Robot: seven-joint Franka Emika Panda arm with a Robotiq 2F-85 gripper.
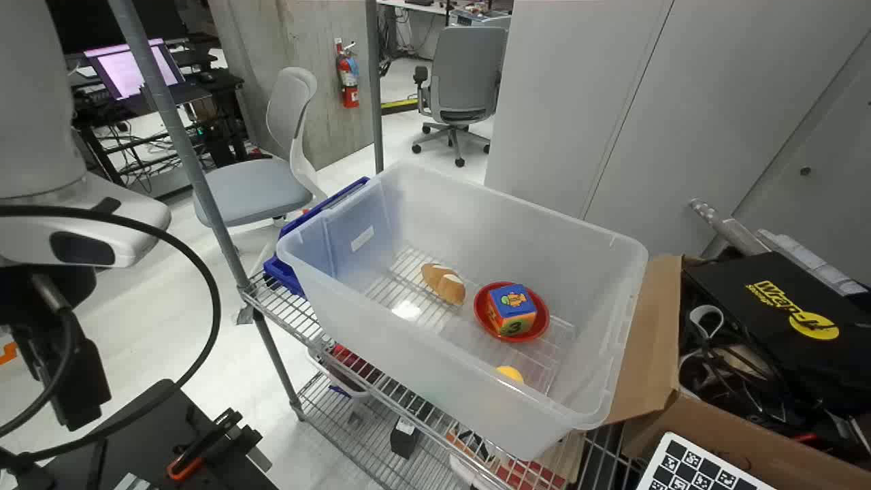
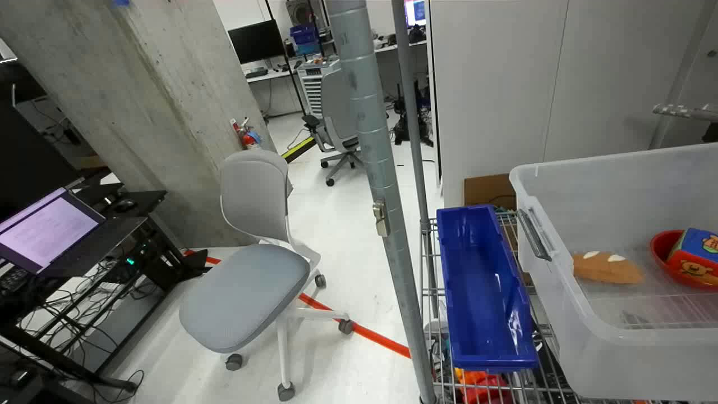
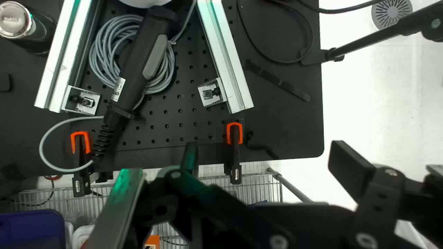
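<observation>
My gripper stands open, its fingers far apart with nothing between them, above the front edge of a black perforated work table point(image 3: 178, 124). In exterior view 1 the dark gripper hangs at the far left, well away from the clear plastic bin point(image 1: 482, 208). On the bin's floor lie a brown bread-like toy point(image 1: 443, 283) with pale marks, a red bowl point(image 1: 535, 327) holding a colourful picture cube point(image 1: 512, 310), and a partly hidden yellow object point(image 1: 510, 374). Exterior view 2 cuts off the bin's right side and shows no gripper.
A blue tray point(image 2: 481, 289) sits on the wire shelf, left of the clear bin. Grey shelf posts point(image 1: 175, 122) rise between arm and bin. A cardboard box point(image 1: 653, 351) crowds its right side. Orange-handled clamps point(image 3: 234, 135), rails and a coiled cable occupy the table.
</observation>
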